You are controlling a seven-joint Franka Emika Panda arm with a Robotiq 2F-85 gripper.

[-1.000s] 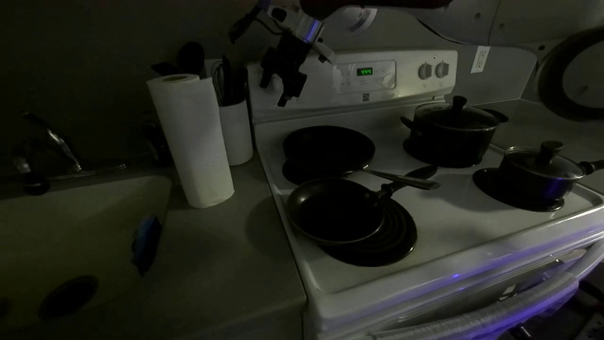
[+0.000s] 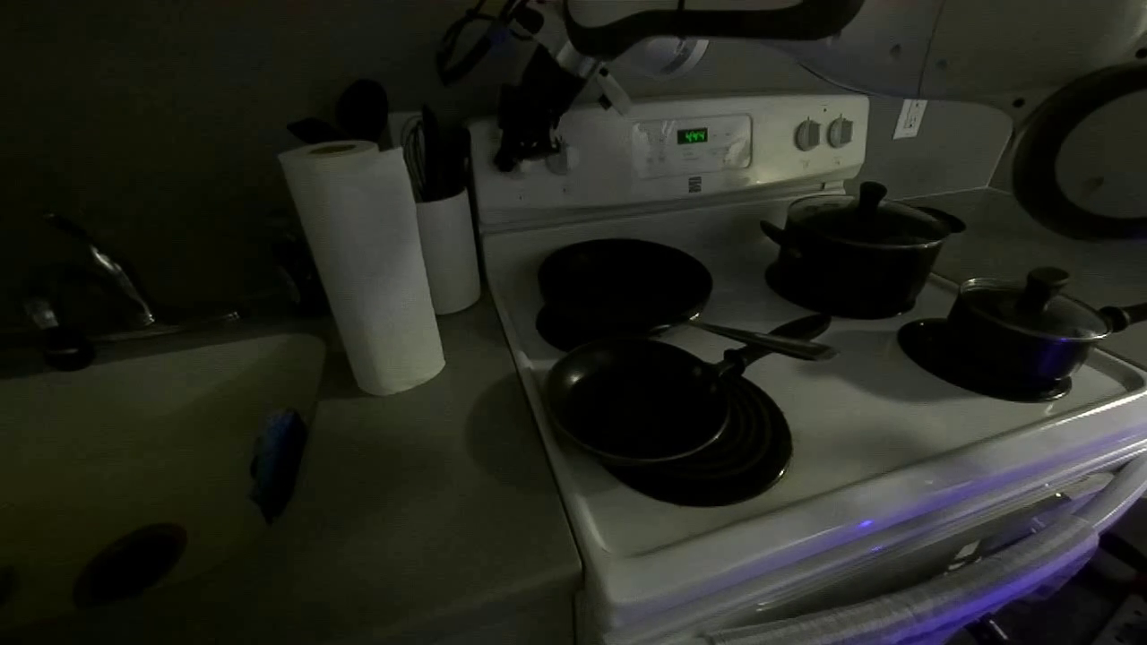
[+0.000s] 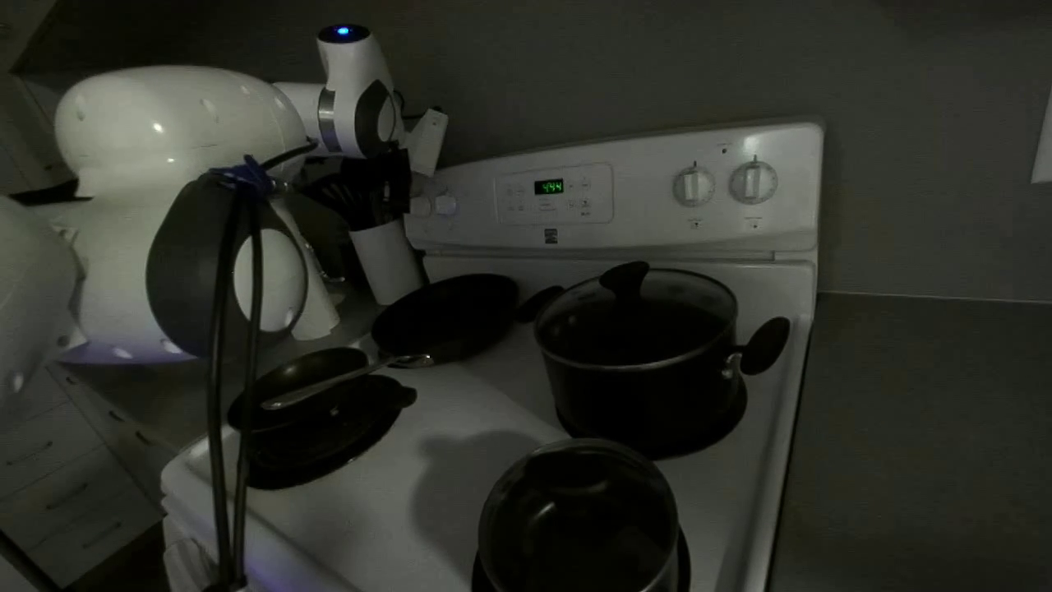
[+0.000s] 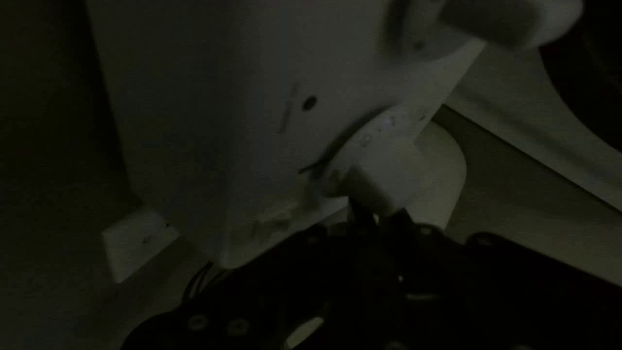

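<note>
At the left end of the stove's back panel, my dark gripper (image 2: 521,159) is lowered in front of the outermost knob, largely hiding it. In the wrist view the white control knob (image 4: 391,172) has the gripper's black fingertips (image 4: 362,215) at its lower end. Those tips stand close together, with a narrow gap. Darkness hides whether they grip the knob. A second knob (image 4: 513,20) shows at the upper right of that view. From the other side, the gripper (image 3: 399,187) appears as a dark shape beside the panel's left end.
A utensil crock (image 2: 448,253) and a paper towel roll (image 2: 366,269) stand left of the stove. Two pans, the front pan (image 2: 640,399) and the back pan (image 2: 624,281), occupy the left burners. A large lidded pot (image 2: 860,263) and a saucepan (image 2: 1016,333) are on the right.
The gripper has turned and shifted slightly left and up against the panel's leftmost knob. Its fingers, spread wide a second ago, now look closer together. Pots and pans have not moved.
</note>
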